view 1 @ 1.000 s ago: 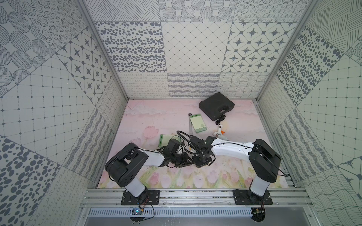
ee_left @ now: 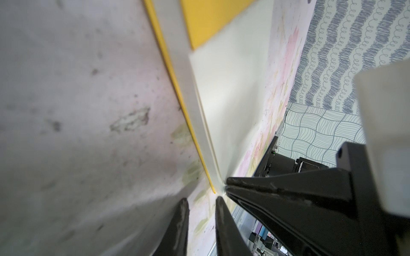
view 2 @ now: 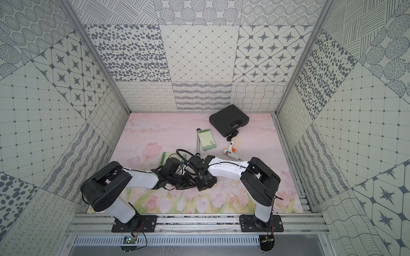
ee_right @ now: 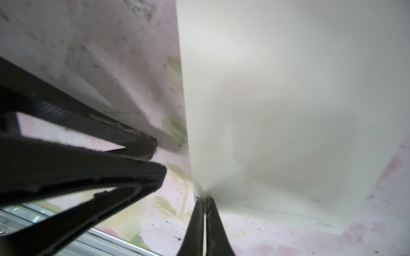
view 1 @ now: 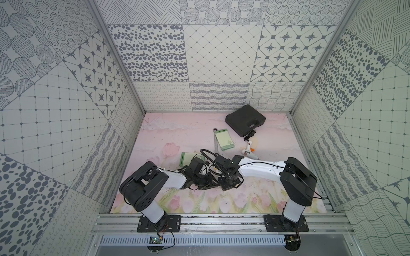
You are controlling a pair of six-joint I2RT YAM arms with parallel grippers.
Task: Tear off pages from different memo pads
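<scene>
In the left wrist view a yellow-edged memo pad (ee_left: 228,85) with white sheets lies on the table, its near corner at the other gripper's black fingers. My left gripper is part open just beside that corner, nothing visible between its tips. In the right wrist view my right gripper is shut at the lower corner of a white page (ee_right: 273,128), the page edge appearing pinched at its tips. In the top views both grippers meet at the front middle, hiding most of this pad.
A green pad (view 1: 224,139) lies at the back middle, another (view 1: 185,158) behind the left arm. A black case (view 1: 245,120) and a white glue gun (view 1: 248,149) are at the right. The back left is clear.
The right arm has shifted very slightly. Otherwise the top left view looks the same.
</scene>
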